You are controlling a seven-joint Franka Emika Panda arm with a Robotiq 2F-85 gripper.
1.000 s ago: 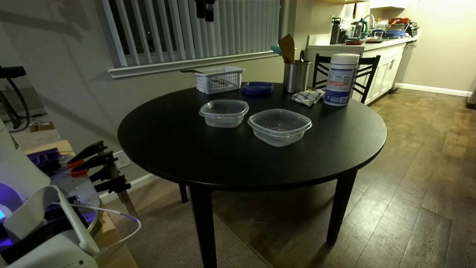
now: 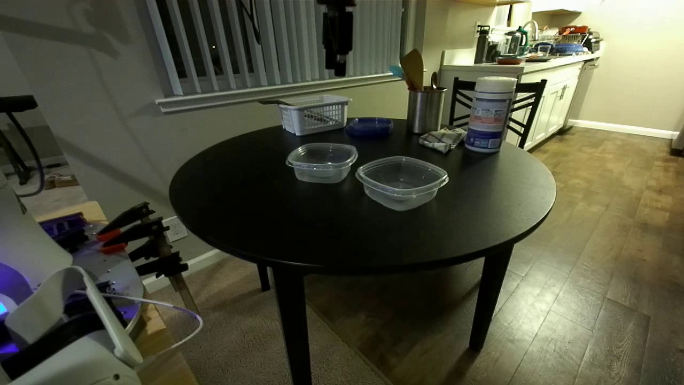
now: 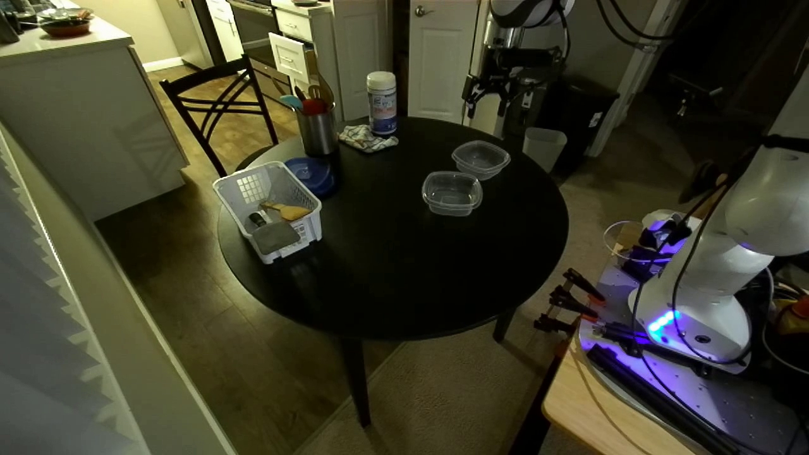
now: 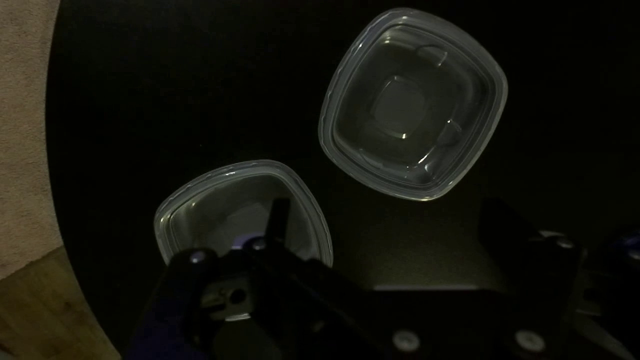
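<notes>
Two clear plastic containers stand on the round black table (image 2: 269, 218), close together. One container (image 2: 322, 172) is nearer the window and the other container (image 2: 402, 194) nearer the front edge; both look empty. Seen from my wrist, a clear container (image 4: 399, 108) lies at upper centre, apart from the fingers, and another container (image 4: 240, 222) is partly covered by my left finger. My gripper is open with nothing between its fingers. The second exterior view shows the gripper (image 3: 486, 110) raised above the table's far side, clear of both containers.
At the table's back stand a white basket (image 3: 265, 170) with utensils inside, a blue lid-like item (image 3: 311, 175), a steel utensil holder (image 3: 316, 133), a checked cloth (image 3: 368, 139) and a wipes canister (image 3: 382, 106). The tabletop towards the robot base is bare.
In exterior view 1 my gripper has moved right and lower, so more of it shows against the blinds. The containers and other tabletop things have stayed put.
</notes>
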